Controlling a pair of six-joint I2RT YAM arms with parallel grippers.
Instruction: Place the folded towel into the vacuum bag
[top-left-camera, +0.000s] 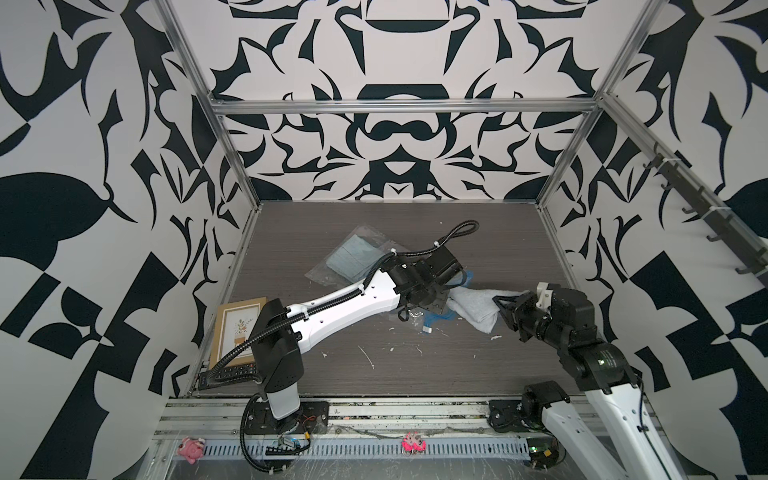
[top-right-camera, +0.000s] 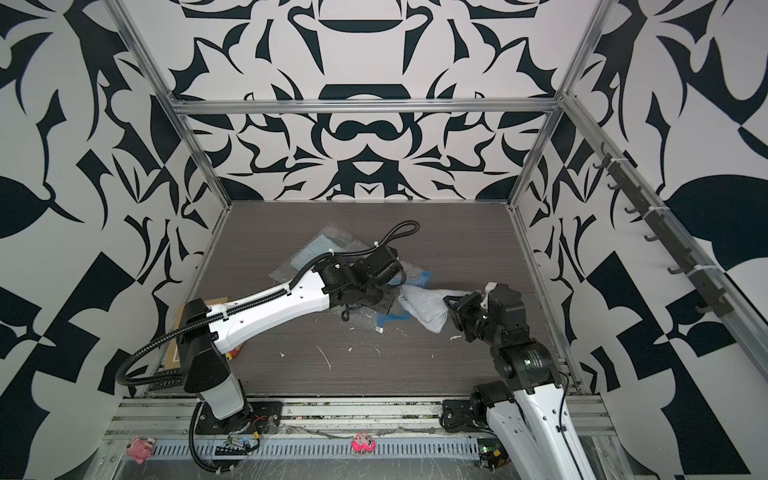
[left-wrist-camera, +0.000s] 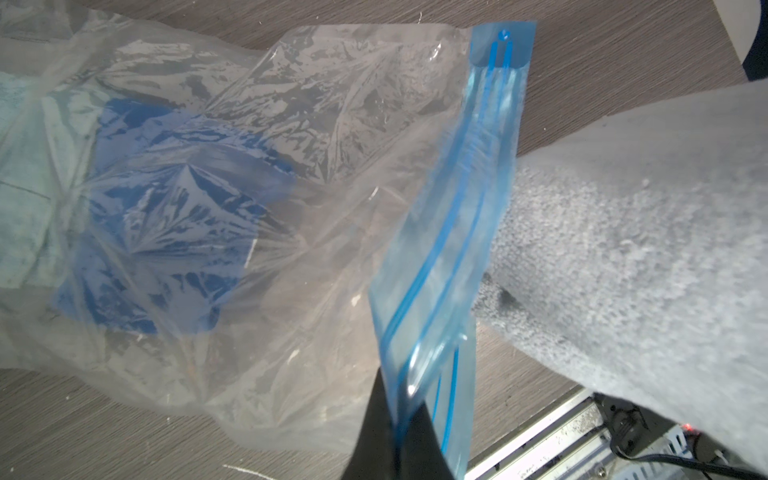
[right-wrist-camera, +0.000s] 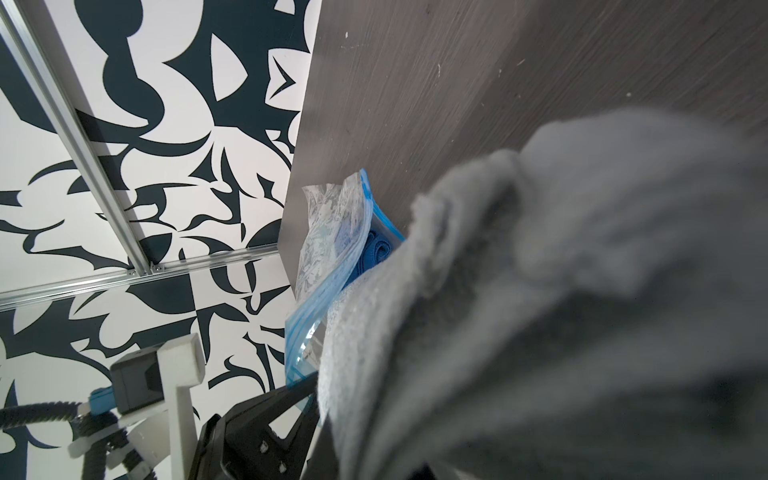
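Observation:
The clear vacuum bag (left-wrist-camera: 320, 264) with its blue zip edge (left-wrist-camera: 448, 200) lies on the table, a pale cloth (top-left-camera: 354, 257) and a blue cloth (left-wrist-camera: 172, 216) inside it. My left gripper is shut on the zip edge, lifting it. A light grey folded towel (top-left-camera: 476, 308) hangs from my right gripper (top-left-camera: 505, 308), which is shut on its right end. In the left wrist view the towel's near end meets the zip edge. Whether it is past the mouth cannot be told. The right fingertips are mostly hidden by the towel (right-wrist-camera: 512, 320).
A wooden picture frame (top-left-camera: 238, 332) and a dark keyboard (top-left-camera: 230, 376) lie at the table's left. Small white scraps dot the front. The table's back right is bare.

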